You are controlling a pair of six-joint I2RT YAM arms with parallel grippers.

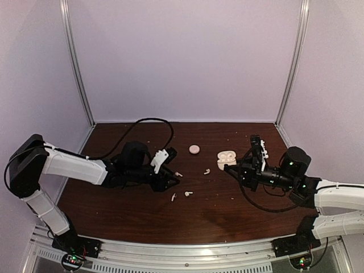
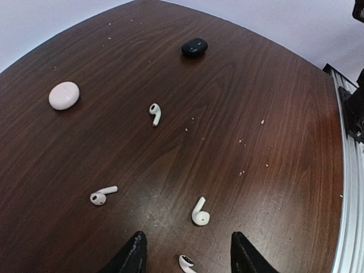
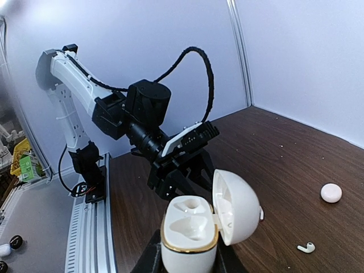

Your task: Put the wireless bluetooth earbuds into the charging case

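Observation:
The open white charging case is held up over the table by my right gripper, shut on its base. In the right wrist view, the wells of the case look empty and its lid stands raised. My left gripper has its fingers apart, with nothing held between them. White earbuds lie on the table: one earbud farther off, one earbud to the left, one earbud ahead of the fingertips, and another earbud partly cut off at the bottom edge.
A round pale object sits at the back middle. In the left wrist view a black oval object rests farther off. Bare tabletop stretches along the front; small specks dot the wood.

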